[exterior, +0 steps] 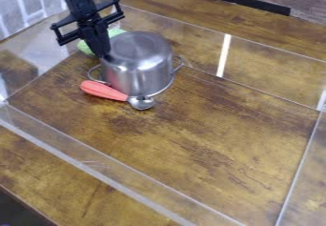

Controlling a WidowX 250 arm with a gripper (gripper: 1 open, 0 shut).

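A steel pot (139, 63) with wire handles sits upside down on the wooden table, left of centre. My black gripper (102, 46) reaches down at its left rim, its fingertips partly lost against the pot; it appears shut, with nothing clearly between its fingers. A green textured object (86, 47) lies behind the gripper and pot, mostly hidden. In front of the pot lies a red-handled utensil (105, 90) with a round metal end (141, 102).
The wooden table (204, 154) is otherwise clear to the right and in front. A white streak of reflected light shows at the back right. Clear edging runs along the left and right sides.
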